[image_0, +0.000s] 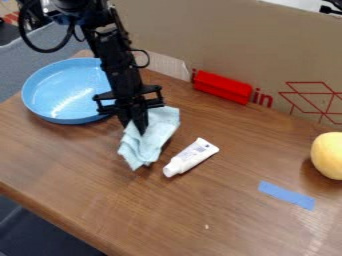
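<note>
My black gripper (134, 122) points down at a light blue cloth (150, 145), its fingertips pressed into the upper part of the cloth, which rests on the wooden table right of the blue plate (54, 85). Whether the fingers are shut on it is hidden. A white tube (190, 157) lies just to the right of the cloth.
A red box (222, 87) lies by the cardboard backdrop. A yellow round object (327, 156) sits at the right edge, near a strip of blue tape (286, 195). The front and centre-right of the table (174, 220) are clear.
</note>
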